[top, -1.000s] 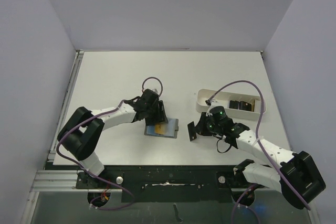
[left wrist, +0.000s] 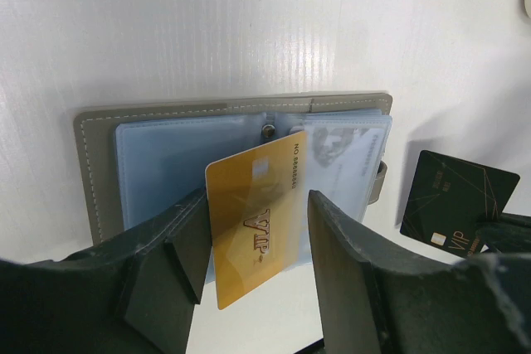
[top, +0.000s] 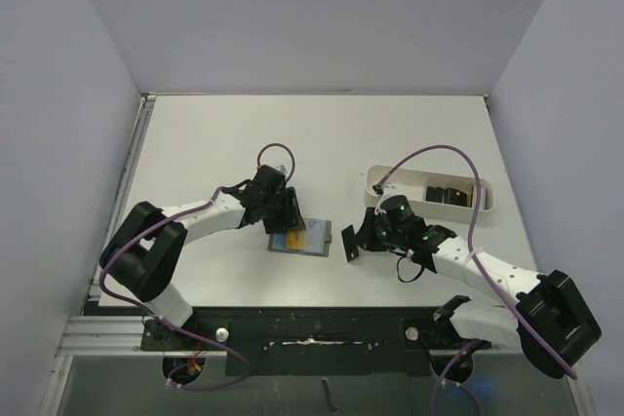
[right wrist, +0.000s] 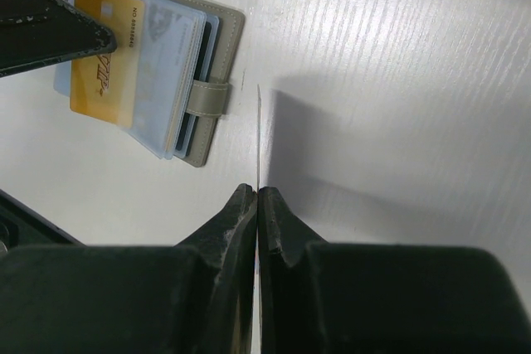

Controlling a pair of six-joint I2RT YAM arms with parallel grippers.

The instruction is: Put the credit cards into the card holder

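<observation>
The card holder [top: 317, 233] lies spread on the table with its clear pockets facing up. A gold VIP card [left wrist: 257, 230] rests on those pockets, tilted; whether its edge is inside one is unclear. Over it is my left gripper, fingers apart, one finger close against or overlapping the card's left edge. To the right of the holder, my right gripper is shut on a black VIP card [left wrist: 452, 196]. This black card stands nearly edge-on in the right wrist view and is clear of the holder.
At the right back, a white tray [top: 380, 185] has several dark cards [top: 447, 196] in its right part. The holder's strap [right wrist: 207, 99] sticks out on its right side. The table's left and back areas are otherwise bare.
My right gripper has shifted slightly left with the black card, closer to the holder. The left gripper has moved a little left over the holder.
</observation>
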